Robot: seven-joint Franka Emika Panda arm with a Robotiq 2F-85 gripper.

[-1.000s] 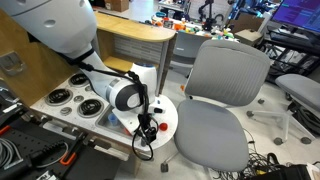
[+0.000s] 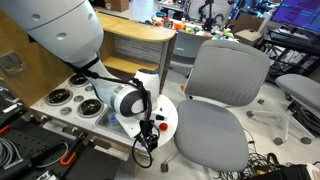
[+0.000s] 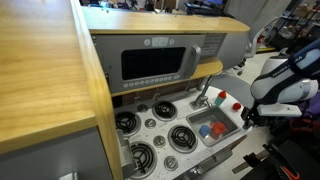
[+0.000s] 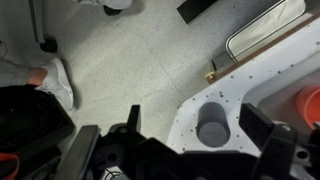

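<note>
In the wrist view a grey, round, cup-like object (image 4: 212,128) stands on the white counter edge. My gripper is open around it from above, with the object nearer the right-hand finger. No contact between finger and object can be made out. In exterior view 1 the gripper (image 2: 147,150) hangs low at the counter's front corner, under the white arm (image 2: 130,97). Exterior view 2 has the arm (image 3: 268,82) at the far right, and the fingertips are too small to read there.
An orange-red cup (image 4: 312,104) lies at the wrist view's right edge. A blue cup (image 3: 205,130) is in the sink (image 3: 190,109). A red item (image 3: 237,106) rests on the counter. Stove burners (image 3: 144,157) lie left. A person's shoe (image 4: 58,83) and a grey chair (image 2: 205,130) are close by.
The arm's lower end has shifted very slightly at the counter corner. The chair, stove and counter items look the same.
</note>
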